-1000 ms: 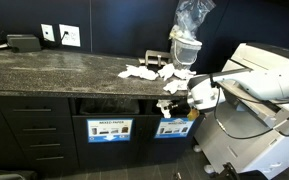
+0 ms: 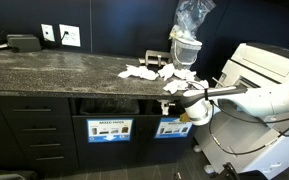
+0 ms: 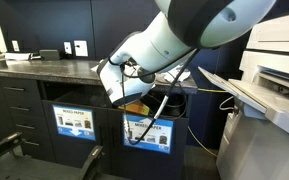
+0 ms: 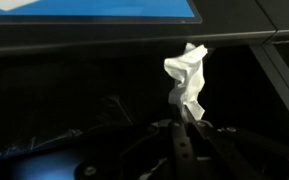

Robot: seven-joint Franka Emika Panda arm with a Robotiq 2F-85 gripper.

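Observation:
A crumpled strip of white paper [image 4: 187, 78] sticks out from the fingertips of my gripper in the wrist view. The fingers look shut, with the strip's near end between them. Under it lies the dark interior of a bin compartment [image 4: 59, 112]. Exterior view 1 has the white piece [image 2: 165, 103] at the right-hand opening below the counter, just left of the arm's end. In exterior view 2 the arm [image 3: 149, 48] reaches down over the right compartment and hides the fingertips.
Several crumpled white papers [image 2: 141, 72] lie on the dark counter [image 2: 69, 75], beside a clear bucket [image 2: 186, 50] with a plastic bag. Blue-and-white labels [image 3: 147, 132] mark the bin fronts. A large white unit [image 2: 259, 75] stands on the right.
The arm's end has shifted and turned slightly beside the right-hand opening. The white paper has stayed close to the gripper. The counter items have not moved.

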